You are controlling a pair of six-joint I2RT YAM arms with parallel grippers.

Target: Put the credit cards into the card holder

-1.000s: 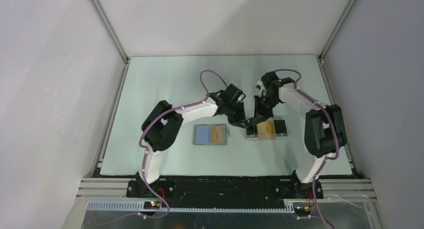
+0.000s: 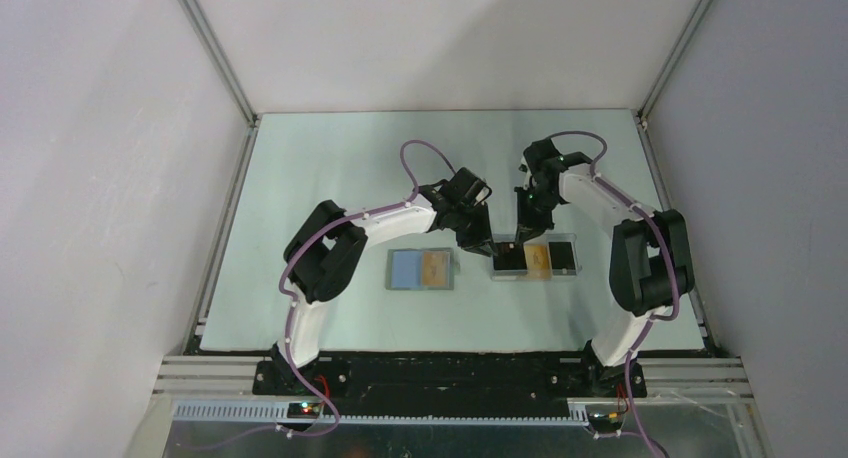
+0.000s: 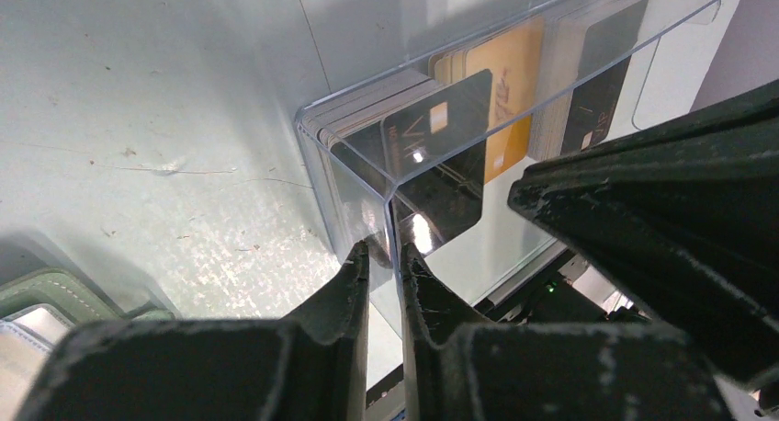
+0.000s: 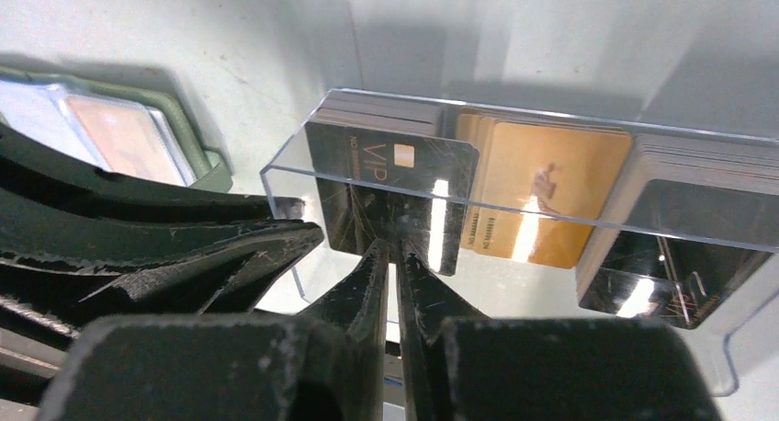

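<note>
The clear box of cards (image 2: 572, 274) lies right of centre. A black VIP card (image 4: 381, 205) sits askew at its left end, shifted off the stack behind it. My left gripper is shut on the box's clear corner wall, beside that card. My right gripper is shut, its tips over the card's lower edge in its own wrist view. From the left wrist view, the right fingertips (image 3: 528, 196) appear apart from the card, and nothing shows between them. The green card holder (image 2: 420, 288) lies flat left of the box, with blue and orange cards showing.
Gold cards (image 4: 551, 191) fill the box's middle section, and another black stack (image 4: 680, 256) fills its right end. Both arms come close together above the box. White table is clear in front of the box and behind the holder.
The right gripper has shifted right, away from the left fingertips, and the front black card now reaches farther right over the gold ones. Left arm, box and holder look unmoved.
</note>
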